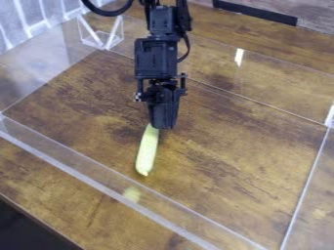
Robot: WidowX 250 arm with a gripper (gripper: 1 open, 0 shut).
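Note:
The black gripper [162, 117] hangs over the upper middle of the wooden board, its fingers close together and shut. A long pale yellow-green object [147, 149], rounded at its lower end, lies on the board just below the fingertips, pointing down and slightly left. Its upper end is at or behind the gripper's tip; whether they touch I cannot tell.
Clear low walls border the wooden work area [248, 156]. A white triangular frame [102, 29] stands at the back left. The board to the right and left of the gripper is clear.

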